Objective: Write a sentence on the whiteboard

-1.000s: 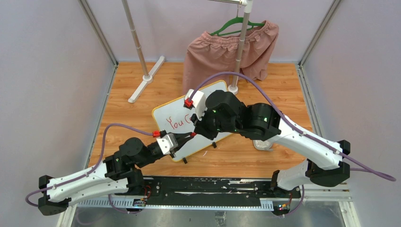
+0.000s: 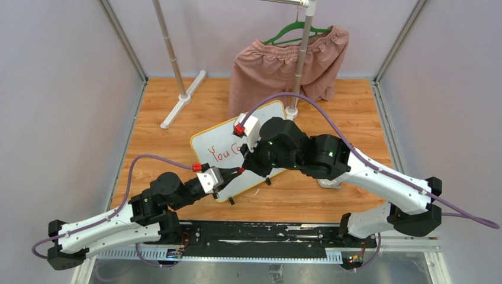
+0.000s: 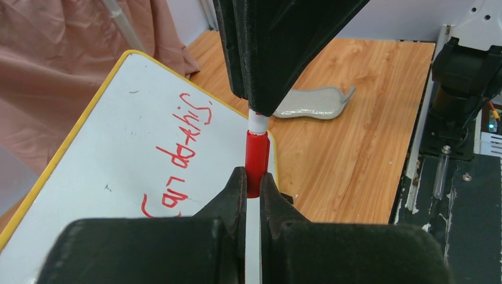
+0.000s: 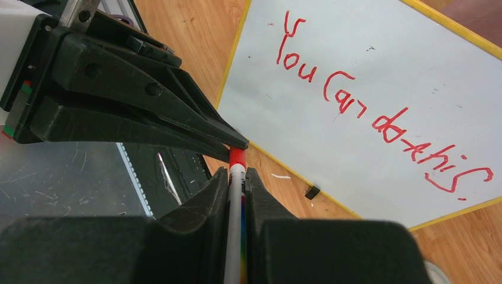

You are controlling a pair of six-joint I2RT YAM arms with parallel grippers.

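The whiteboard (image 2: 207, 148) with yellow edge lies tilted on the table, bearing red handwriting that reads "You Can do this" (image 4: 346, 100). Above its front, my two grippers meet at a marker (image 3: 257, 163) with a red end and white barrel. My left gripper is shut on the red end; my right gripper is shut on the white barrel (image 4: 235, 231), pointing at the left one. In the top view the right arm hides much of the board.
Pink shorts (image 2: 278, 65) hang from a rack behind the board. A grey mouse-shaped object (image 3: 311, 105) lies right of the board. The table's left and right sides are clear.
Over the last second my right arm has shifted very slightly toward the front and right in the top view. The left arm looks unchanged.
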